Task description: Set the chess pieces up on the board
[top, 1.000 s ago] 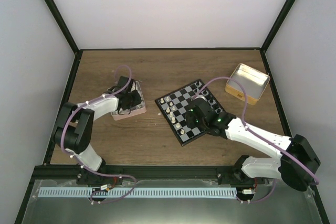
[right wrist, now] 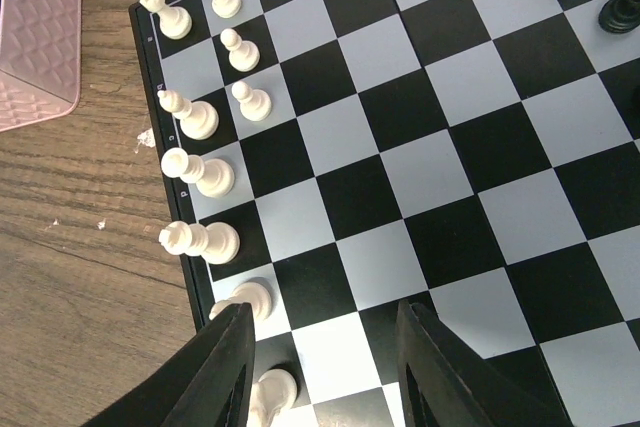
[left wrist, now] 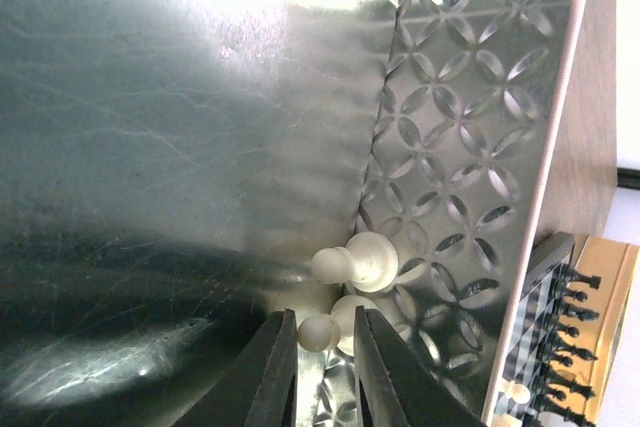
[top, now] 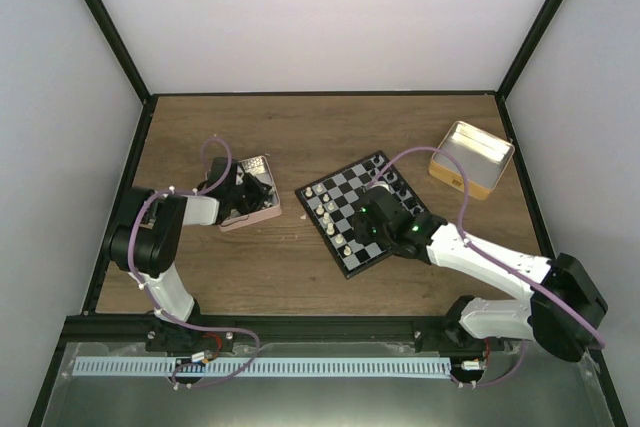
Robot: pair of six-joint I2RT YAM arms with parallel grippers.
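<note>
My left gripper is down inside the pink metal-lined box [top: 250, 219], its fingers part open on either side of a white piece [left wrist: 318, 332] lying there; a second white piece [left wrist: 368, 262] lies just above it. The chessboard [top: 357, 177] carries white pieces along one side, among them a rook [right wrist: 215, 175] and pawns [right wrist: 252, 102], with black pieces [right wrist: 620, 12] opposite. My right gripper hangs over the board, fingers apart with nothing visible between them, near the white pieces at the lower left of the right wrist view.
A yellow box [top: 470, 157] with a metal inside stands at the back right, apparently empty. Bare wooden table [top: 330, 122] lies behind and in front of the board. The pink box sits left of the board.
My left gripper's fingertips have shifted toward the right, toward the back and down within the pink box over the last second. The right arm and the board look unchanged.
</note>
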